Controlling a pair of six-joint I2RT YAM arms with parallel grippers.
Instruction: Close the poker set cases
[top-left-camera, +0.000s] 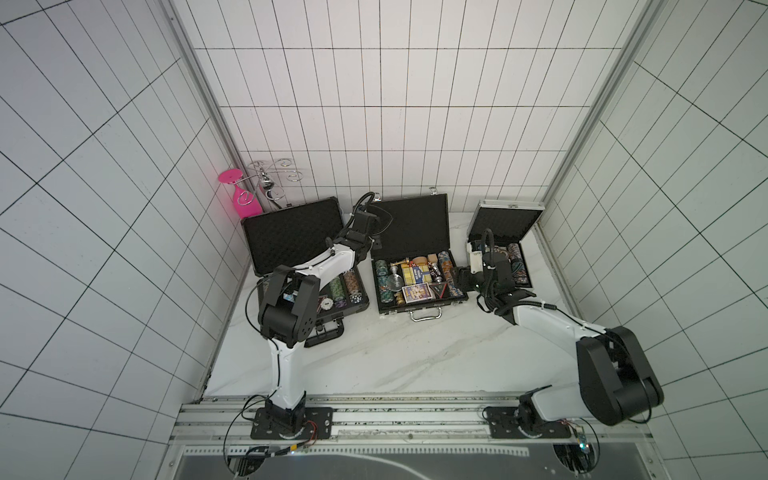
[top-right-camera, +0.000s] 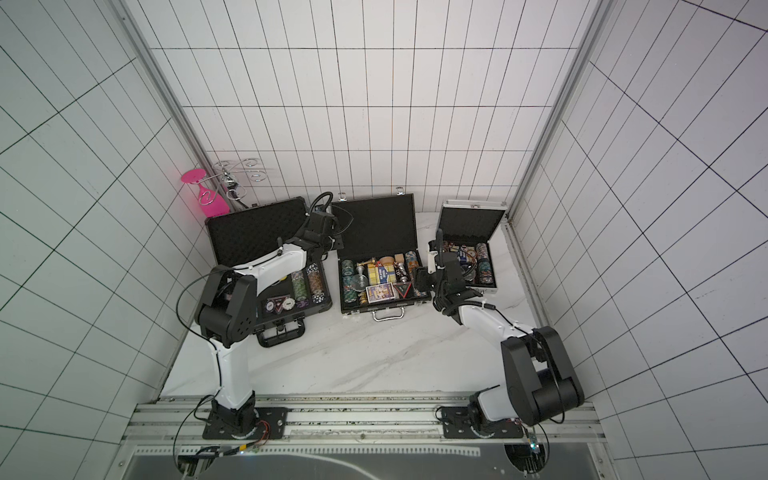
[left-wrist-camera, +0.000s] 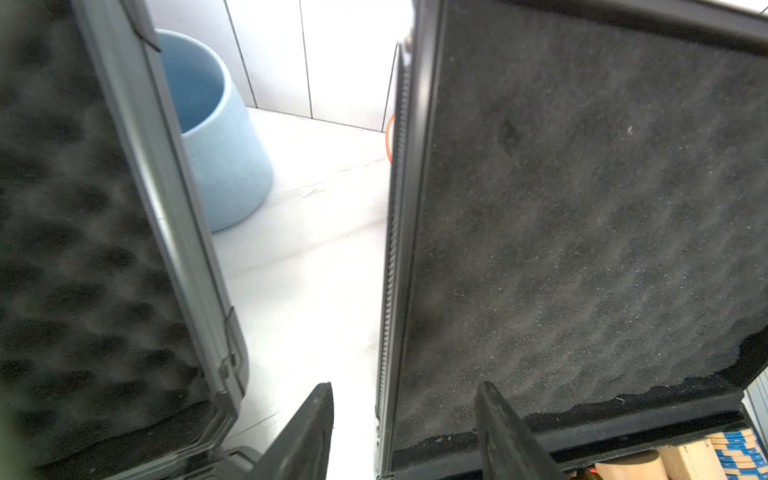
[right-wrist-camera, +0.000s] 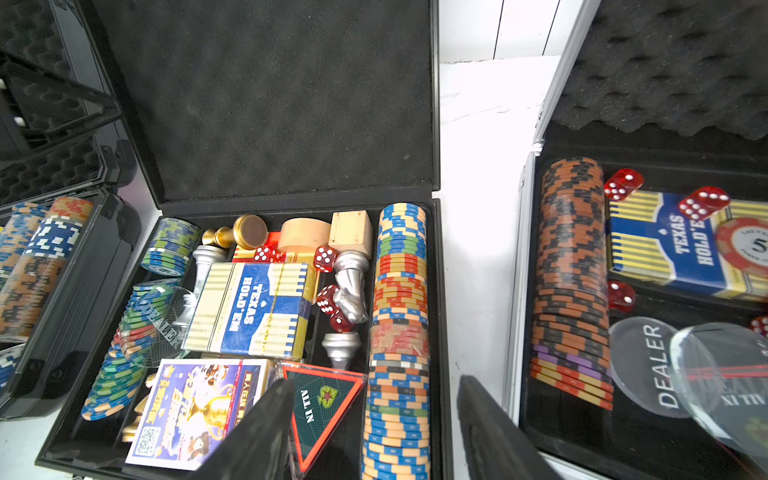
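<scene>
Three poker cases stand open with upright lids: left case (top-left-camera: 292, 228), middle case (top-left-camera: 408, 222) and smaller right case (top-left-camera: 505, 217), each holding chips. My left gripper is partly open at the left edge of the middle lid (left-wrist-camera: 584, 232), near the left case's lid (left-wrist-camera: 88, 240), with that edge between the fingertips in view; contact cannot be told. My right gripper is open above the right part of the middle case, over its chip row (right-wrist-camera: 397, 304), with the right case beside it.
A pink object (top-left-camera: 244, 200) and wire stand sit at the back left. A blue container (left-wrist-camera: 224, 168) stands behind the lids. The front of the white table (top-left-camera: 424, 352) is clear.
</scene>
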